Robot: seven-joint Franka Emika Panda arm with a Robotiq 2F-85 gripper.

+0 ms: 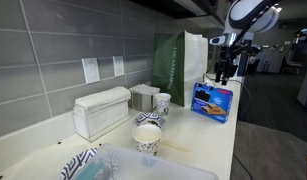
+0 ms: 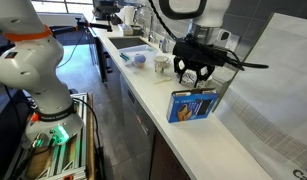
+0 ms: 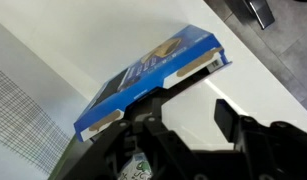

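Note:
A blue box with a food picture on its front stands upright on the white counter; exterior view 2 shows the same box. My gripper is just above the box's top edge, its fingers pointing down. From the wrist, the box appears at an angle, its narrow top side facing the camera. The gripper is part open, with a clear gap between its fingers. One finger overlaps the box's edge in that view; I cannot tell whether they touch.
A green and white bag stands behind the box. Patterned cups, a napkin holder and a clear plastic bin occupy the counter's other end. The counter in front of the box is bare.

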